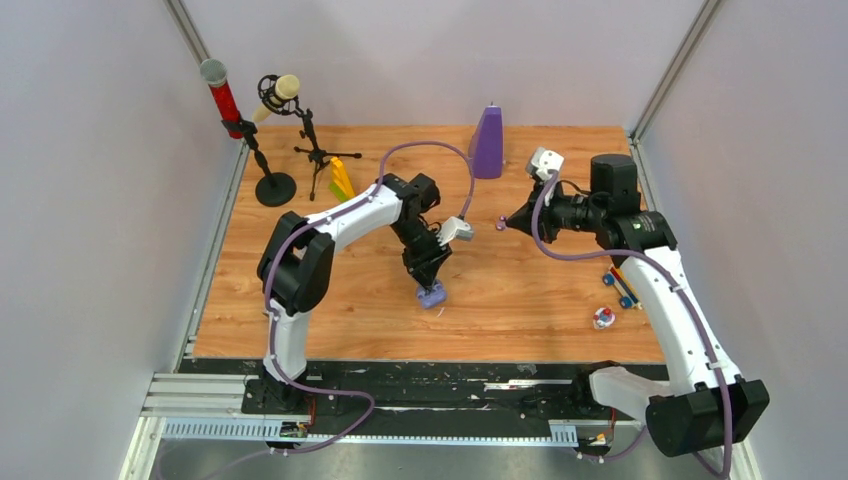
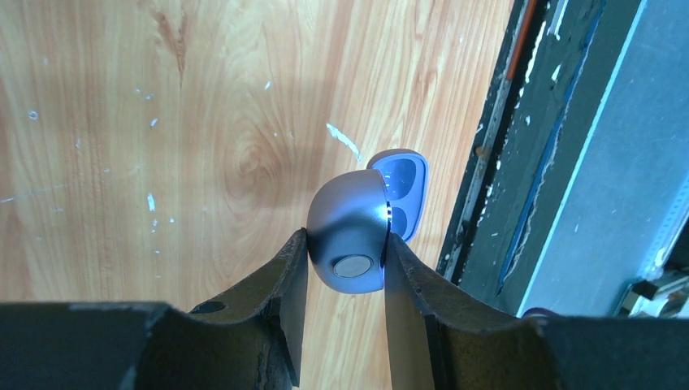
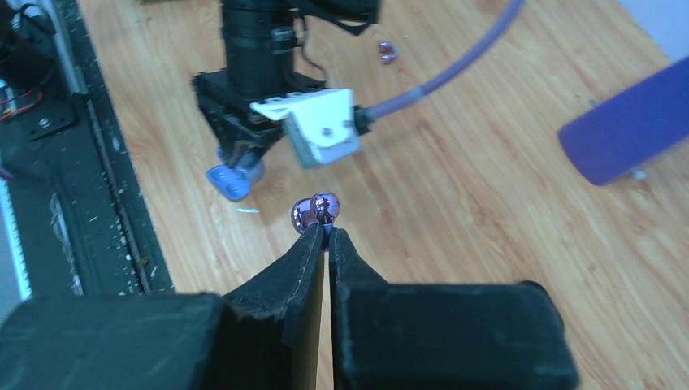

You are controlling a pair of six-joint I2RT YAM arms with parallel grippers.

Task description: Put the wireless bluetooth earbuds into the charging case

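Observation:
The blue charging case [image 2: 345, 231] is gripped by my left gripper, shut on its rounded body, with the open tray of earbud wells visible beyond it; in the top view the case [image 1: 432, 296] hangs below that gripper. My right gripper is shut on a shiny pinkish-purple earbud [image 3: 325, 207], held to the right of the left arm in the top view [image 1: 502, 222]. A second small shiny object [image 3: 387, 50] lies on the table in the right wrist view, behind the left arm.
A purple block [image 1: 486, 145], microphone stands [image 1: 275, 188] and a yellow toy [image 1: 340, 178] stand at the back. Toy pieces [image 1: 622, 285] and a small round toy [image 1: 604, 317] lie at the right. The table [image 1: 530, 310] between and in front of the grippers is largely clear.

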